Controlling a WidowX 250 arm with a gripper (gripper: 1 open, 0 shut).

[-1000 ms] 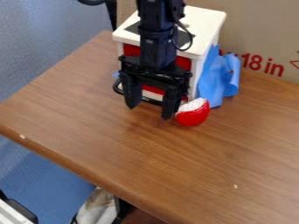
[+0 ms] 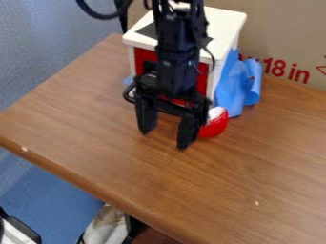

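Note:
My black gripper (image 2: 166,131) stands open above the wooden table (image 2: 140,172), its two fingers spread with nothing visible between them. Behind it is a white-topped box with a red front (image 2: 145,62), partly hidden by my arm. A red and white round object (image 2: 216,125) sits just right of my right finger, partly covered by it. A blue cloth or plastic item (image 2: 238,86) lies beside the box's right side.
A cardboard box (image 2: 287,43) with red lettering stands at the back right. The left and front of the tabletop are clear. Beyond the table's left edge is a blue-grey floor.
My gripper has moved down in the view, toward the viewer, away from the box. The other objects look unmoved.

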